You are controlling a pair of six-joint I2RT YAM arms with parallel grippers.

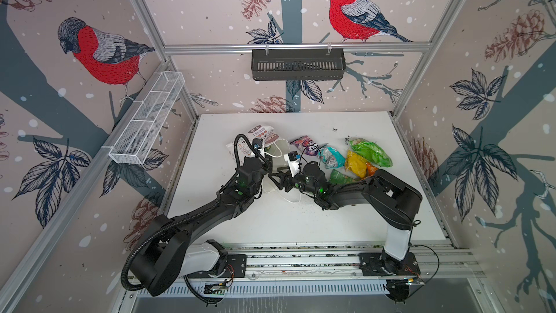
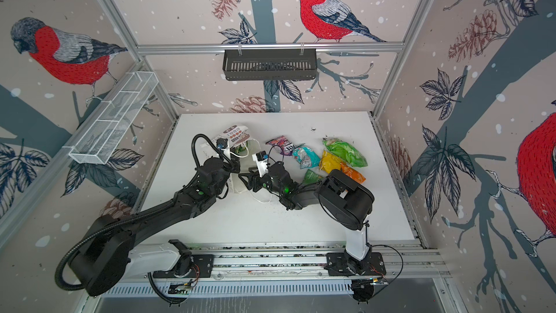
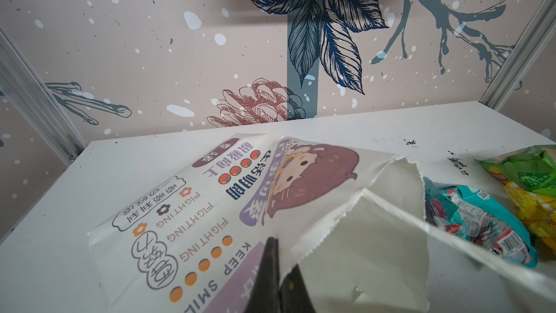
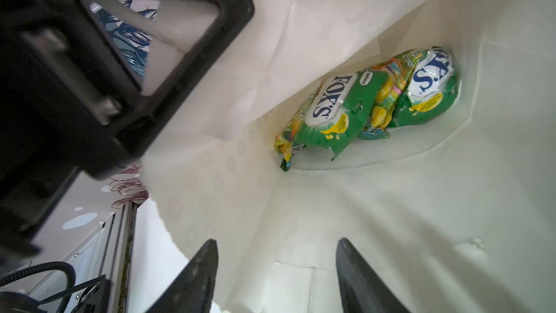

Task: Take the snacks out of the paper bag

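The white printed paper bag (image 3: pixel 214 226) lies on its side with its mouth toward me. My left gripper is shut on the bag's upper edge, holding it up. My right gripper stands part open at the mouth, nothing between its fingers, facing into the bag. Deep inside, the right wrist view shows green-and-yellow Fox's snack packs (image 4: pixel 336 110) against the bottom.
Several snack packs lie right of the bag: a red-purple one (image 1: pixel 304 145), a turquoise one (image 1: pixel 330 156), a green one (image 1: pixel 370 152), yellow and orange ones (image 1: pixel 356 163). The table's front (image 1: pixel 289 226) is clear.
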